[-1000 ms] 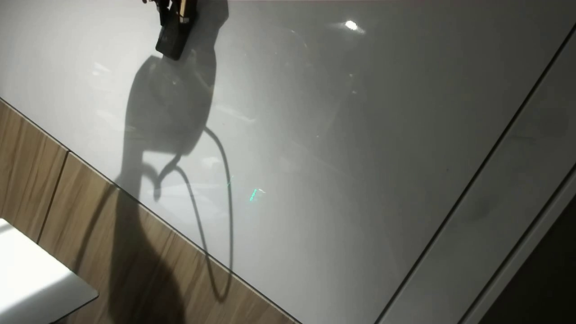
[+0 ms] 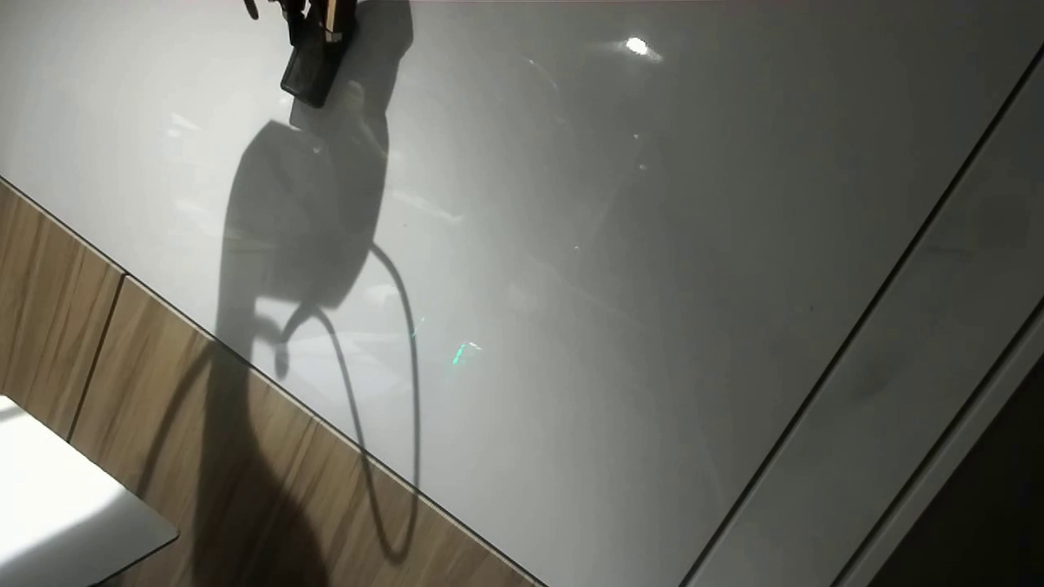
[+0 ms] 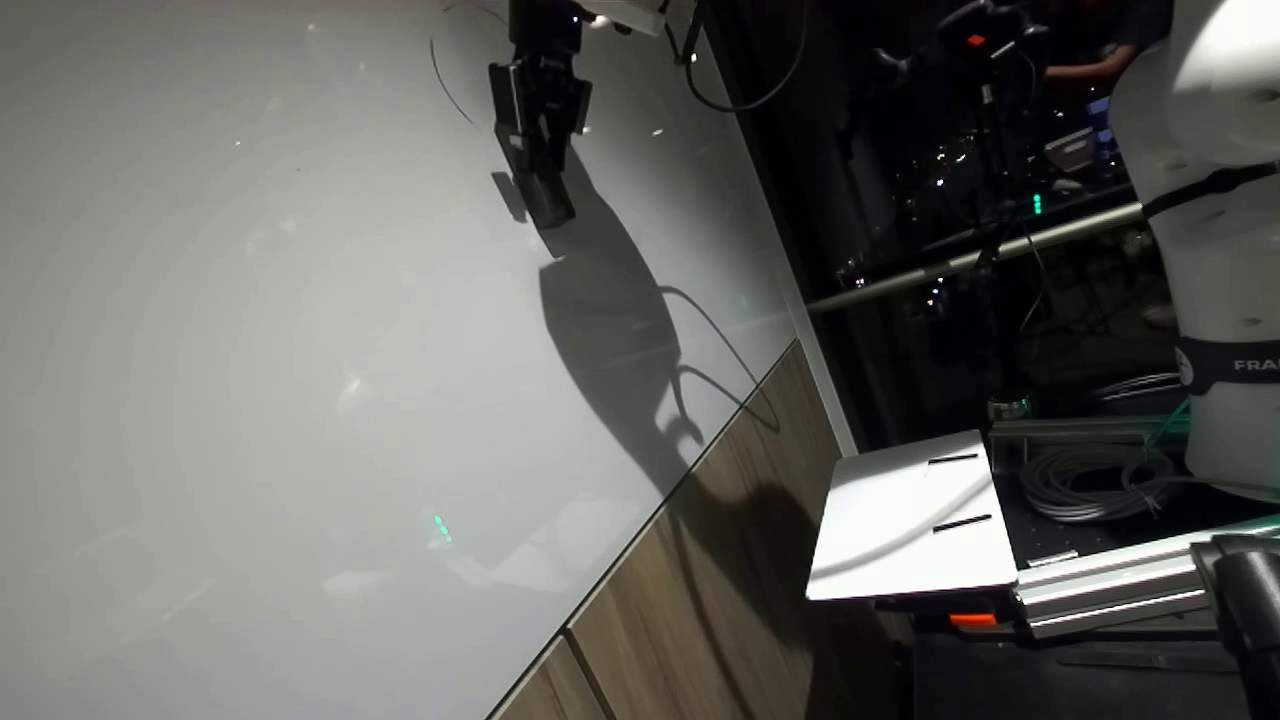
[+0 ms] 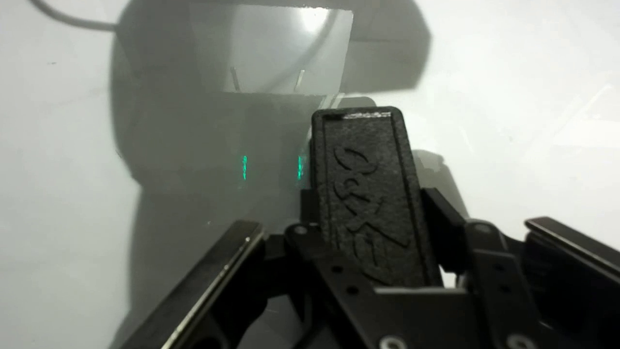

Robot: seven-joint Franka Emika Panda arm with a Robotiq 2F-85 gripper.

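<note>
A black block-shaped eraser with raised lettering on its face is pinched between my gripper's two dark fingers, its long end sticking out past them. In exterior view 2, my gripper stands close over the white, glossy board, and the eraser points down and right. Exterior view 1 shows only the tip of the gripper and the eraser at the upper edge. Whether the eraser touches the surface is hard to tell. A thin dark curved line lies on the board left of the gripper.
A wood-grain strip borders the board. Beyond it stands a white plate beside the robot's base. Cables lie coiled near the base. Most of the board is bare; the arm's shadow and green reflections fall on it.
The arm's shadow has slid a little down the board in exterior view 1, and the gripper and eraser have shifted very slightly left. The eraser is still held.
</note>
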